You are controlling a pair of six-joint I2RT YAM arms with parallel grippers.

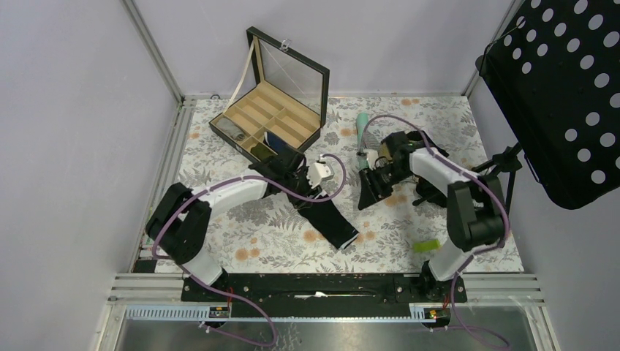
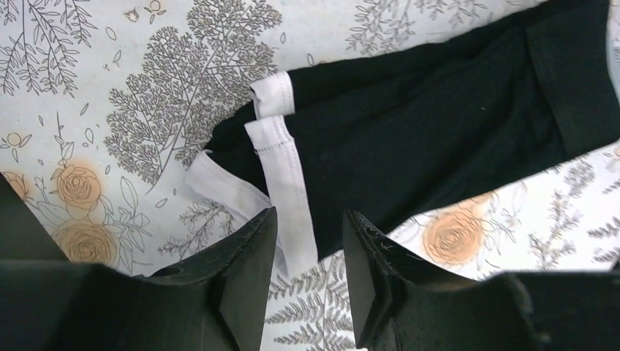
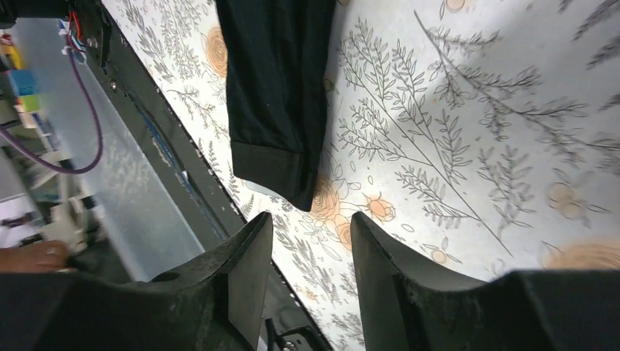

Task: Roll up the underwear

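Observation:
Black underwear point(image 1: 329, 219) with white bands lies folded into a long strip on the floral mat, angled toward the front edge. In the left wrist view its white band point(image 2: 285, 183) is below my left gripper, whose fingers are part open with nothing seen held. In the top view that gripper hangs over the strip's upper end. My right gripper is part open and empty, right of the strip; its view shows the strip's lower end point(image 3: 274, 131) with a turned-over band.
A compartment box point(image 1: 270, 113) with raised lid stands at back left. A pile of clothing and a green roll point(image 1: 362, 128) lie back right. A yellow-green object point(image 1: 425, 245) lies front right. A black board overhangs the right side.

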